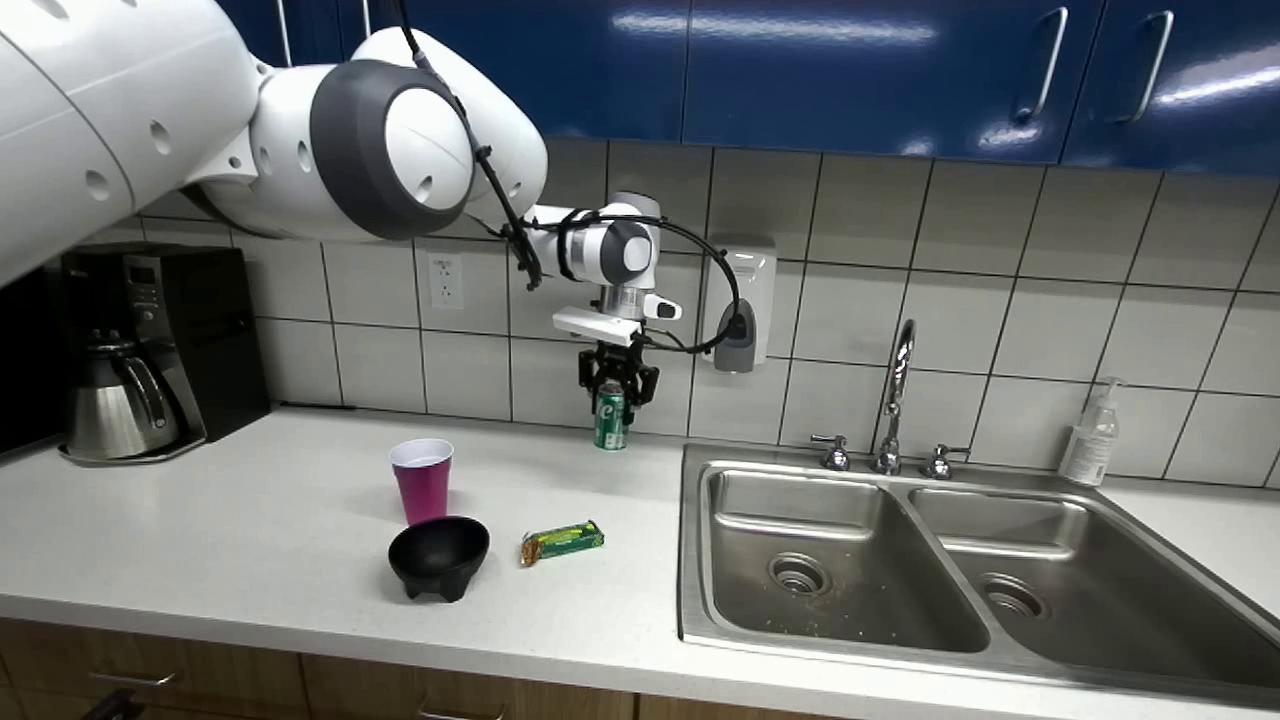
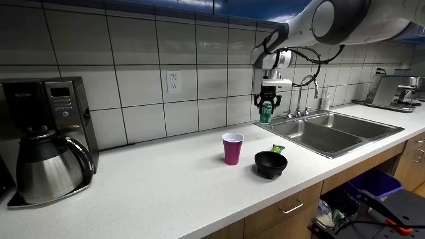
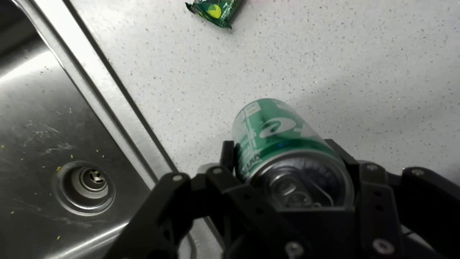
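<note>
A green soda can (image 1: 611,418) is gripped upright near the back wall, left of the sink. My gripper (image 2: 266,107) points down and is shut on its upper part. In the wrist view the can (image 3: 276,129) shows its silver top between the black fingers. Exterior view 2 shows the can (image 2: 265,115) above the counter, in front of the sink's far left corner. How large the gap under it is, I cannot tell exactly.
A pink cup (image 1: 422,480), a black bowl (image 1: 439,558) and a green-wrapped bar (image 1: 564,542) sit on the counter. The double sink (image 1: 696,564) lies to the right, a coffee maker (image 1: 192,336) at far left. Blue cabinets (image 1: 816,72) hang overhead. Counter between coffee maker and cup is clear.
</note>
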